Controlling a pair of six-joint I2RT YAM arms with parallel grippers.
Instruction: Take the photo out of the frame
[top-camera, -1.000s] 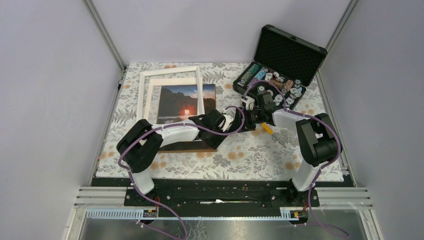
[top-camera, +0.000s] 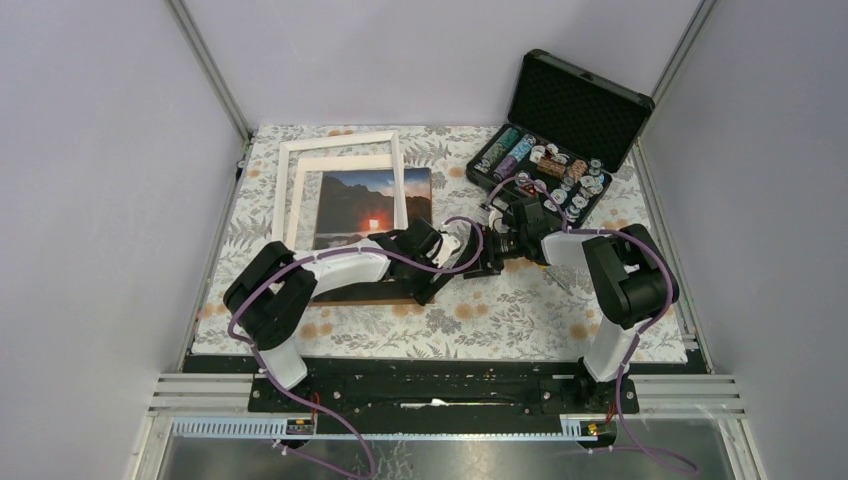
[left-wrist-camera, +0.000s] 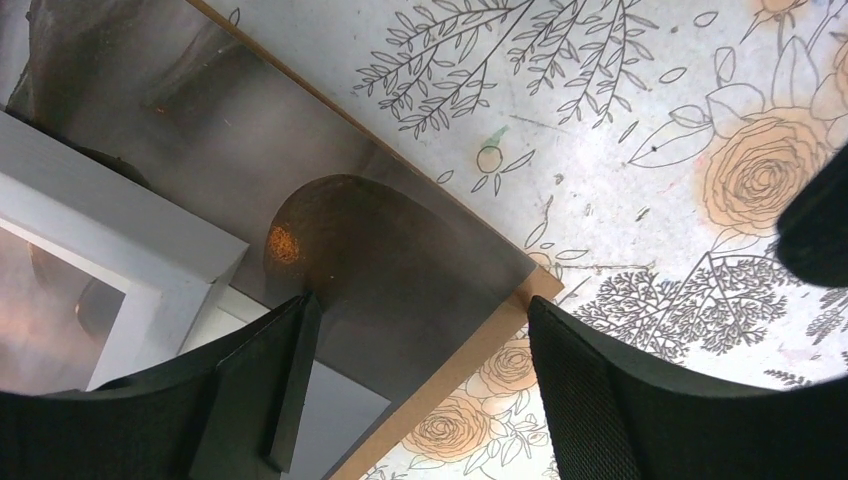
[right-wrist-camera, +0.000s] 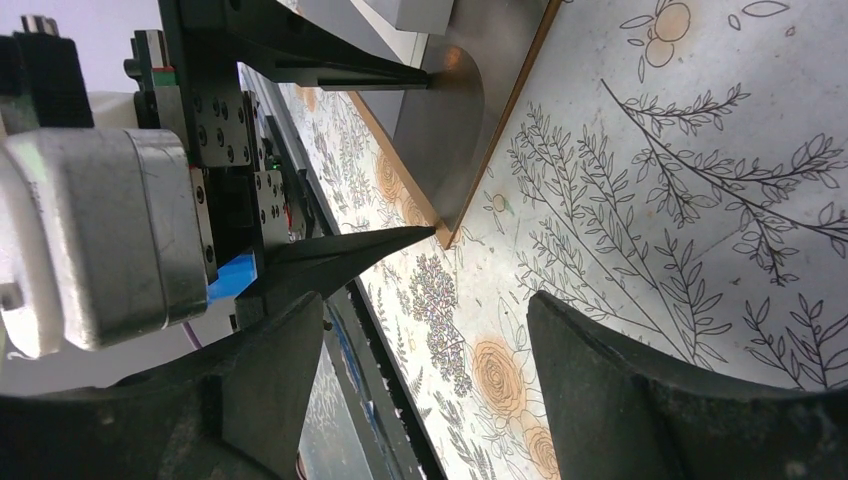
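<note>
The photo (top-camera: 350, 207), a mountain sunset on a thin brown-edged panel, lies on the cloth, with the white frame (top-camera: 282, 195) resting over part of it. At its near right corner is my left gripper, open. In the left wrist view, the photo's dark corner (left-wrist-camera: 420, 270) shows between the spread fingers; contact with them is unclear. My right gripper stands to the right of that corner, its fingers apart over patterned cloth and nothing between them. The left arm hides the photo's middle in the top view.
A cream inner border (top-camera: 345, 162) lies with the frame. At the back right, an open black case (top-camera: 580, 110) holds chips and stacks. A thin tool shaft (top-camera: 558, 280) shows under the right arm. Cloth at the front right is clear.
My left gripper drew back a little over the near right corner. The right gripper moved slightly toward the front, and its arm now covers most of the orange tool handle.
</note>
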